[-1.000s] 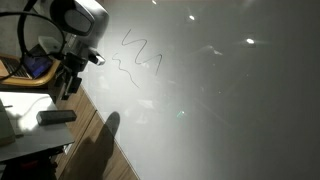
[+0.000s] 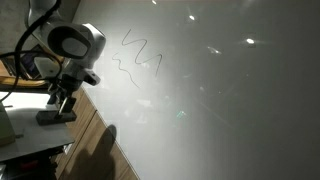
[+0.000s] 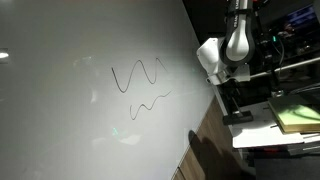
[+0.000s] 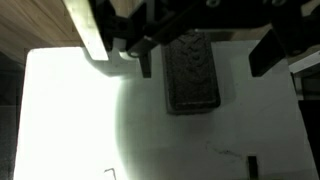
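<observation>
A dark, textured block that looks like a board eraser (image 4: 192, 85) lies on the white table (image 4: 75, 130). My gripper is open above it, with one finger (image 4: 146, 60) to its left and the other finger (image 4: 266, 54) to its right in the wrist view. Nothing is held. In the first exterior view the fingertips hang close over the eraser (image 2: 55, 117); whether they touch it I cannot tell. Two wavy dark lines (image 3: 137, 77) are drawn on the whiteboard (image 3: 100, 130).
A pale green-topped box (image 3: 297, 114) stands on the table near the arm. The whiteboard rises beside the table, with wooden panelling (image 3: 208, 140) below it. A small dark mark (image 4: 252, 166) shows on the table near the eraser.
My gripper has come down and a little to the left in the first exterior view, from above the eraser to close over it. The eraser has not visibly moved.
</observation>
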